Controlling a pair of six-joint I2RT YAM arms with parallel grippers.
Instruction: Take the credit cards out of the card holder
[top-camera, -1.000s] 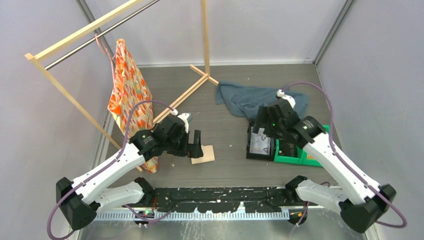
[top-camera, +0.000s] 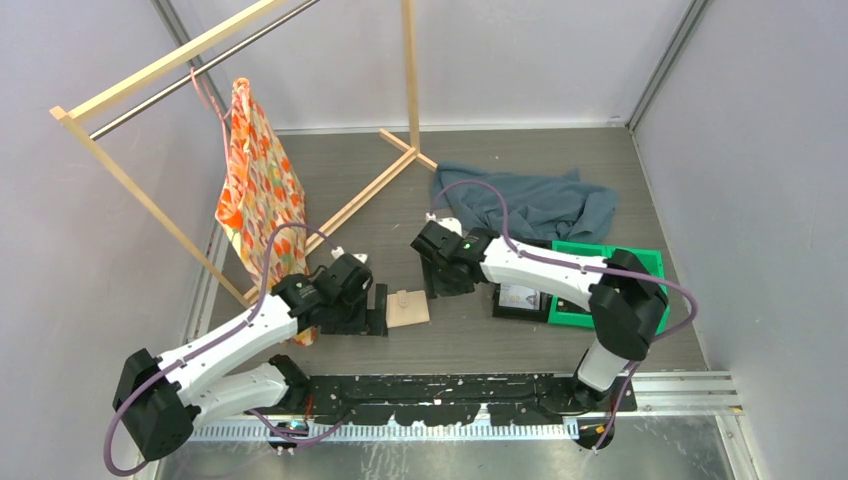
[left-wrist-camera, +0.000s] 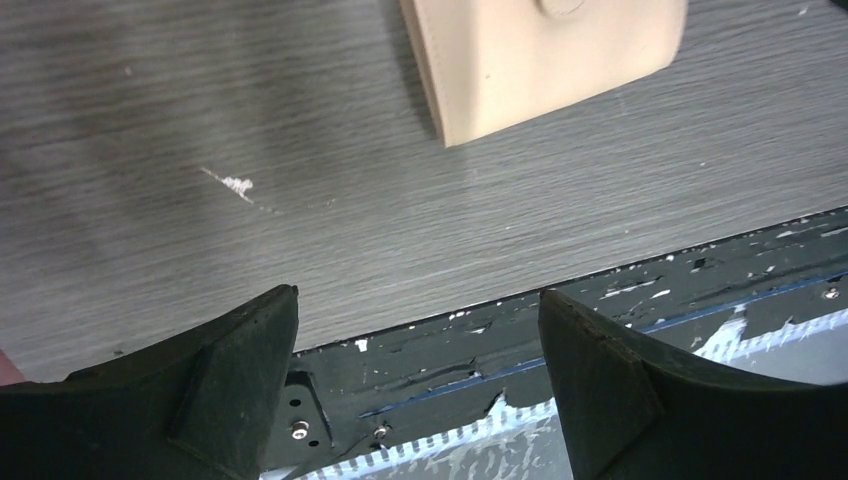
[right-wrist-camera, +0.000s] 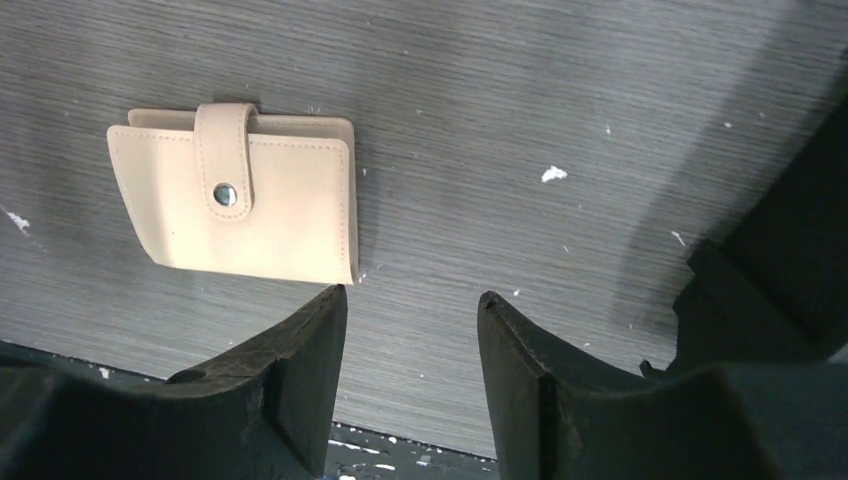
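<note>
A beige leather card holder (right-wrist-camera: 290, 205) with a snap strap lies closed on the grey floor between the two grippers; no cards show. My left gripper hangs low just left of it, open, with bare floor between its fingers. My right gripper is just to the holder's right, its fingers part open with nothing between them; in its view the holder is above and left of the fingertips.
A wooden rack (top-camera: 410, 60) with an orange patterned garment (top-camera: 255, 170) stands at left. A blue-grey cloth (top-camera: 530, 200) lies behind, and a green tray (top-camera: 640, 258) and black box (top-camera: 515, 312) sit at right. Floor near the holder is clear.
My right gripper has swung left from over the boxes toward the card holder. My left gripper has shifted slightly toward the front. The holder has not visibly moved.
</note>
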